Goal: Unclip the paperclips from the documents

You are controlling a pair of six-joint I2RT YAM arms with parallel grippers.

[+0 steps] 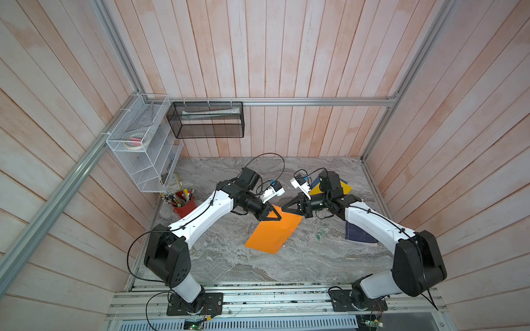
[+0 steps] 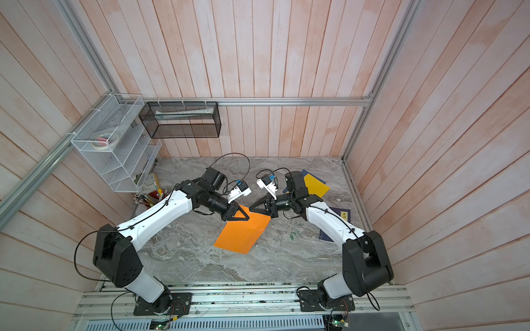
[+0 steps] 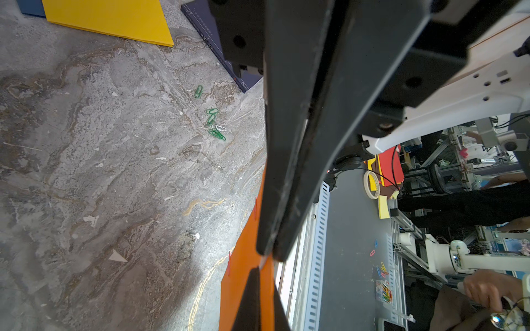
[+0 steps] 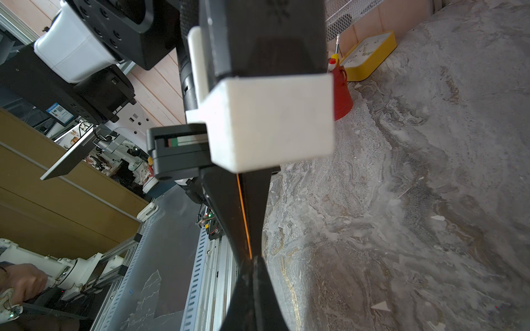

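An orange document [image 1: 273, 234] hangs tilted above the table, its upper edge gripped by my left gripper [image 1: 277, 216], whose fingers are shut. Edge-on, the sheet shows as a thin orange line between those fingers in the right wrist view. Red paperclips [image 3: 229, 262] sit along its side edge. My right gripper is shut at the document's upper part, close to the left fingertips. A small pale sliver shows by its tips, too small to identify. Several green paperclips [image 3: 212, 118] and a white one [image 3: 219, 128] lie loose on the table.
A yellow document [image 3: 110, 19] lies on a blue one at the back right, and a dark blue book [image 2: 338, 220] is at the right. A red cup [image 1: 185, 205] of tools stands left. The front middle of the table [image 1: 309, 264] is clear.
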